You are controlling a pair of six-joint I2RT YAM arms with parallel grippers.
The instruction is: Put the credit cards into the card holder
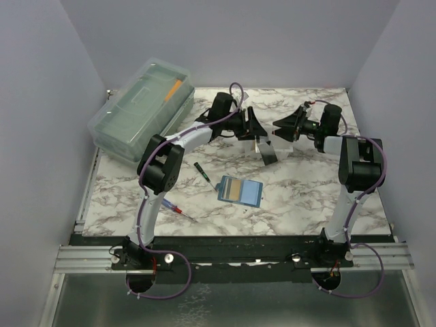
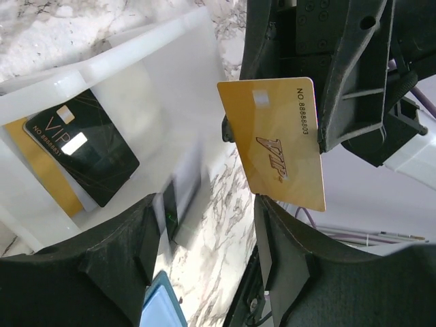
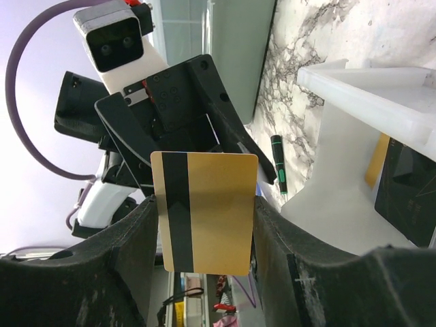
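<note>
A gold card with a black stripe is pinched in my right gripper; its printed face (image 2: 276, 139) shows in the left wrist view. My left gripper has its fingers apart and holds nothing. Just below them a dark card (image 1: 268, 152) is in the air, a blurred streak in the left wrist view. Inside the white box (image 2: 41, 235) lie a black VIP card (image 2: 85, 146) and a gold one (image 2: 41, 167). The blue card holder (image 1: 253, 193) lies flat on the table, with a gold card (image 1: 235, 189) in its left part.
A large lidded green-tinted bin (image 1: 139, 102) stands at the back left. Two screwdrivers, one green (image 1: 202, 172) and one blue and red (image 1: 174, 207), lie left of the holder. Clear marble surface lies right of the holder.
</note>
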